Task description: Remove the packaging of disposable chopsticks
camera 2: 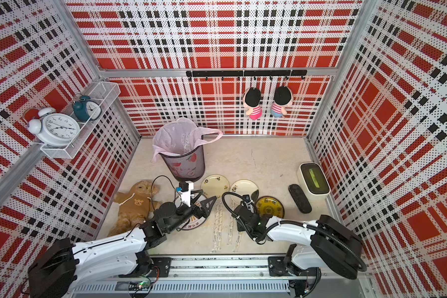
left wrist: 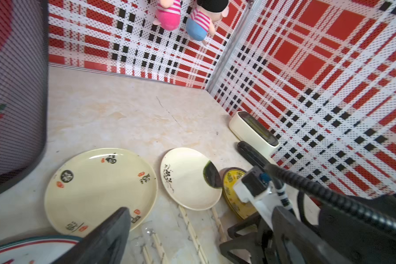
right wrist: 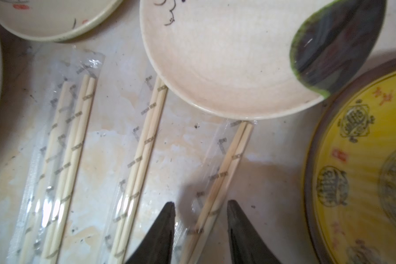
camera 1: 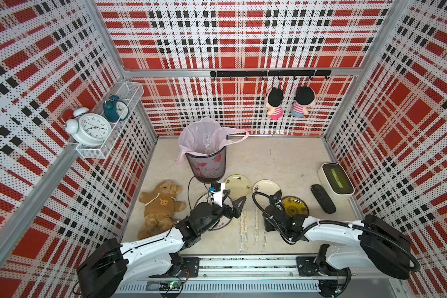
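Note:
Several wrapped chopstick pairs (right wrist: 140, 158) lie on the table in clear sleeves. My right gripper is part open above the rightmost pair (right wrist: 226, 171), one finger either side of it; nothing shows clearly held. My left gripper (camera 1: 232, 203) stands open over the white patterned plate (camera 2: 198, 223), left of the chopsticks, with nothing between its fingers. A pink-lined bin (camera 1: 203, 164) stands behind it.
Cream plates (left wrist: 96, 184) (left wrist: 191, 180) lie behind the chopsticks, a yellow plate (right wrist: 356, 184) right of them. A teddy bear (camera 1: 161, 203) is at left, dark case (camera 1: 322, 198) and cream box (camera 1: 337, 178) at right. The back table is fairly clear.

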